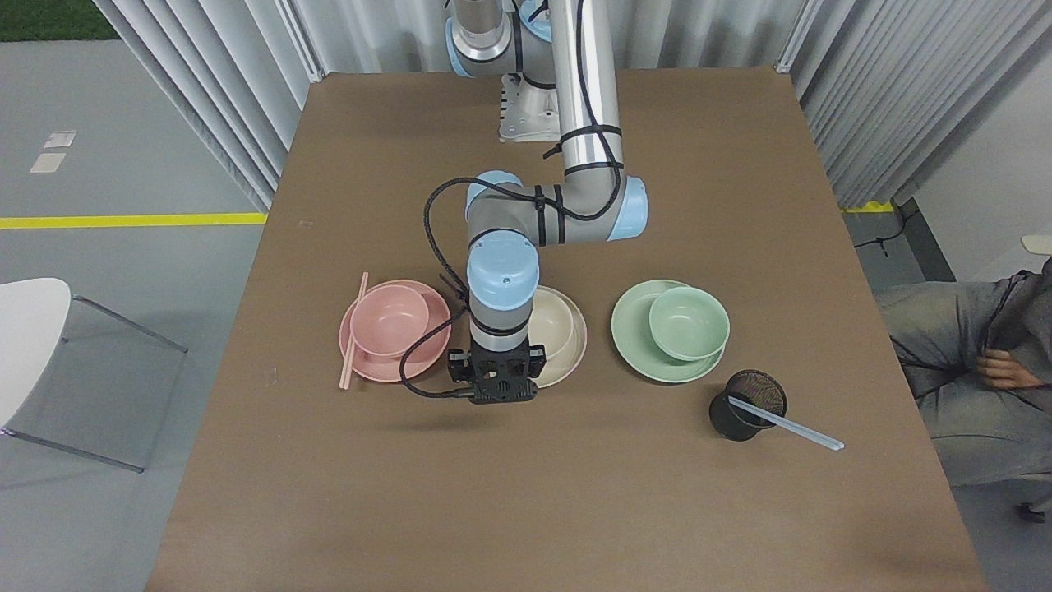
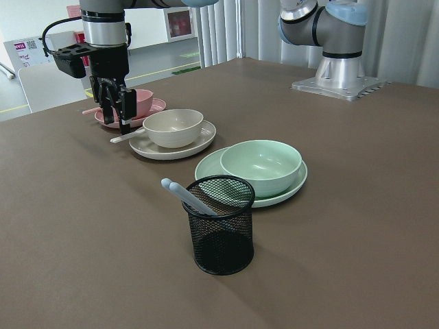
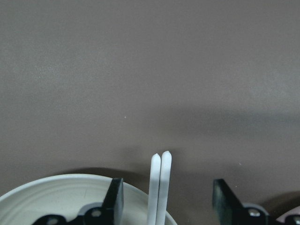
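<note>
My gripper stands open over a pair of white chopsticks [image 3: 164,183] lying at the rim of the cream plate [image 3: 70,180]; their tips show between the two fingers, with clearance on both sides. In the left view the gripper [image 2: 113,120] hangs low beside the cream bowl [image 2: 173,130]. In the front view it covers much of the cream plate [image 1: 567,355], and the chopsticks are hidden beneath it.
A pink bowl [image 1: 389,317] with pink chopsticks [image 1: 352,335] is at left. A green bowl [image 1: 687,321] on its plate and a black mesh holder [image 1: 727,419] with light-blue chopsticks [image 1: 799,429] are at right. The table's front [image 1: 552,503] is clear.
</note>
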